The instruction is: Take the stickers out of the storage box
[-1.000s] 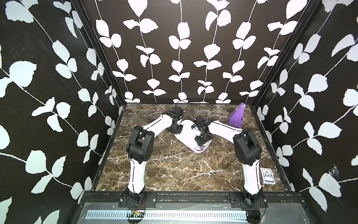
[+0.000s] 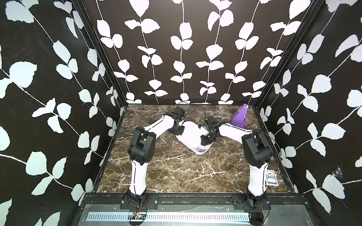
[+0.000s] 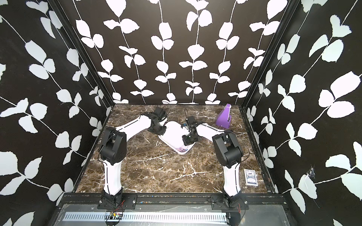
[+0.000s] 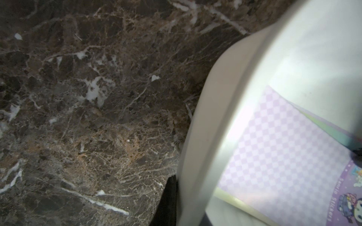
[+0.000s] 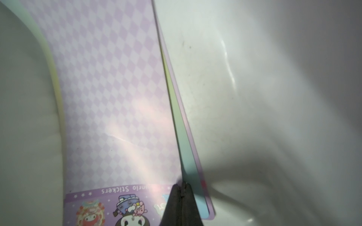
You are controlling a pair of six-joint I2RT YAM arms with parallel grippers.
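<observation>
A white storage box [image 2: 188, 135] sits mid-table, holding sticker sheets [image 5: 116, 94]: a lilac checkered sheet with a purple Sanrio Stickers band and thinner coloured sheets beneath. My left gripper [image 2: 178, 130] is shut on the box's left rim, seen close in the left wrist view [image 4: 211, 113]. My right gripper is inside the box, shut, its tips at the sheets' edge near the printed band; nothing shows clearly between them.
A purple object [image 2: 238, 117] stands at the back right. A boxed card deck [image 3: 250, 177] lies at the front right. The table front is clear between the arms.
The right arm has shifted slightly rightward in the top left view over the last second, still over the box. The left arm is unchanged.
</observation>
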